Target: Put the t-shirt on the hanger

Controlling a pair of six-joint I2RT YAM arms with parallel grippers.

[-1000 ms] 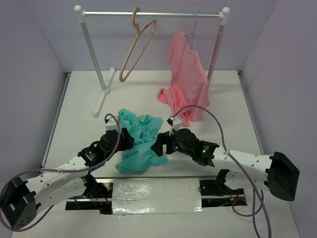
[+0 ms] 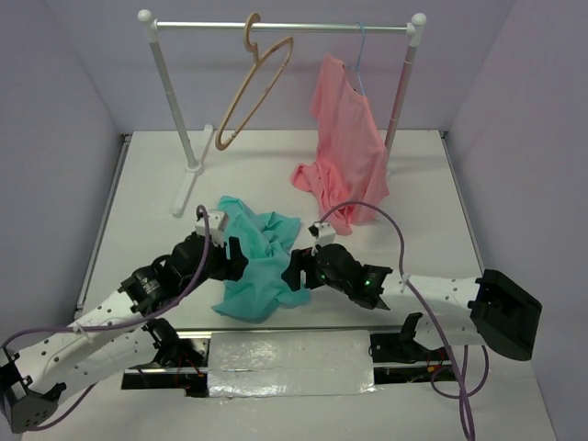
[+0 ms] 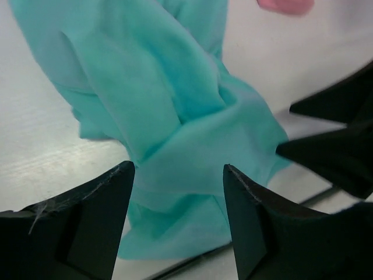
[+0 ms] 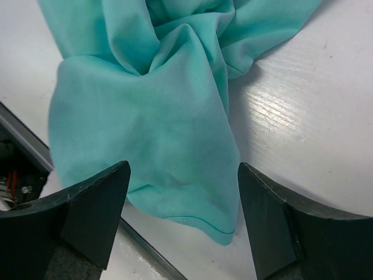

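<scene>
A crumpled teal t-shirt [image 2: 262, 276] lies on the white table, seen closely in both wrist views [image 3: 192, 151] [image 4: 145, 116]. My left gripper [image 2: 230, 257] hovers over the shirt's left side, open, with empty space between its fingers. My right gripper [image 2: 299, 268] is above the shirt's right part; in its own view the fingers stand apart with nothing held, the cloth below them. A wooden hanger [image 2: 241, 96] hangs from the rail at the top.
A metal rail [image 2: 202, 25] spans the back. A pink garment [image 2: 344, 156] hangs there on a blue hanger [image 2: 361, 55], its lower part resting on the table. Free table lies left and right.
Over the last second my left gripper shifted slightly over the shirt. My right gripper shifted slightly and remains near the shirt's right part.
</scene>
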